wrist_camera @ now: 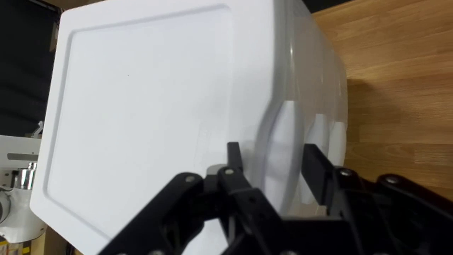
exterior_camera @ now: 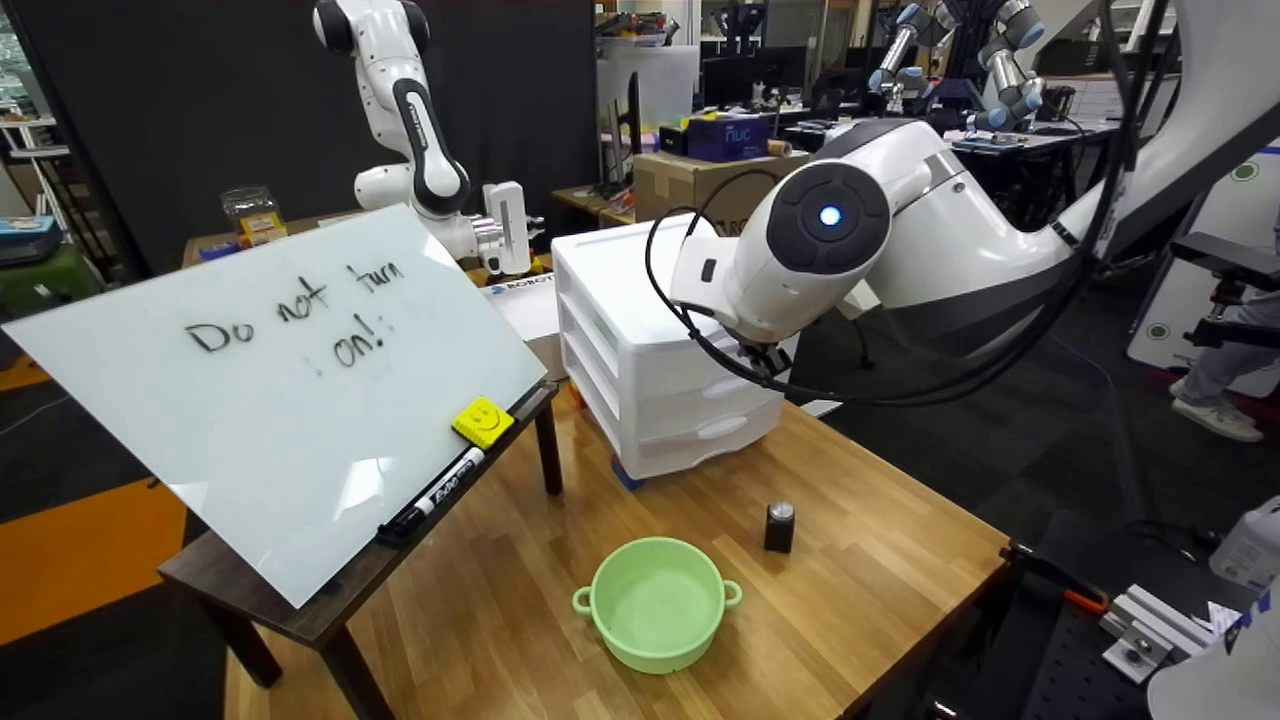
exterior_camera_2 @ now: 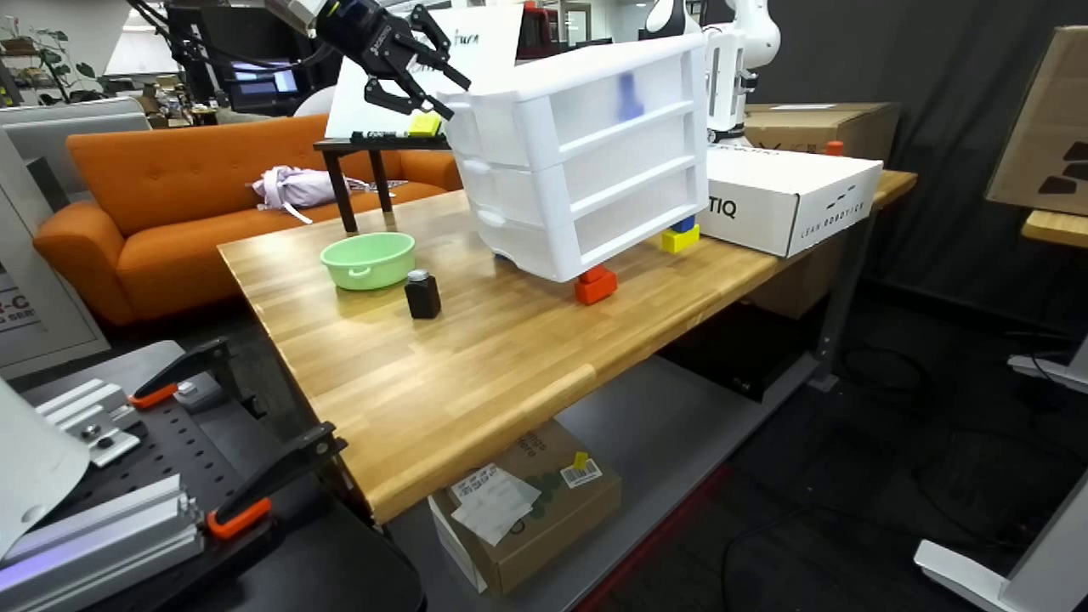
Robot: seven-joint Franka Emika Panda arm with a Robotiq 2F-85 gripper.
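The white drawer unit [exterior_camera: 672, 288] stands on the table with closed, translucent drawers. In the wrist view, its flat top [wrist_camera: 148, 106] fills the left half, and curved handles [wrist_camera: 282, 144] run down its front. My gripper straddles the unit's front top edge: one fingertip lies over the top, the other in front of the upper drawer handle. The edge is between them, and the gripper is shut on it. In exterior view 2, my black gripper [exterior_camera_2: 456, 97] meets the unit's upper front corner. Exterior view 1 mostly hides the fingers behind the wrist.
A green bowl [exterior_camera: 657, 600] and a small black bottle [exterior_camera: 780, 528] stand in front of the unit. Red blocks [exterior_camera_2: 596, 286] and a yellow block [exterior_camera_2: 680, 240] lie around its base. A whiteboard [exterior_camera: 288, 372] leans on a dark stand at left. The table's right front is clear.
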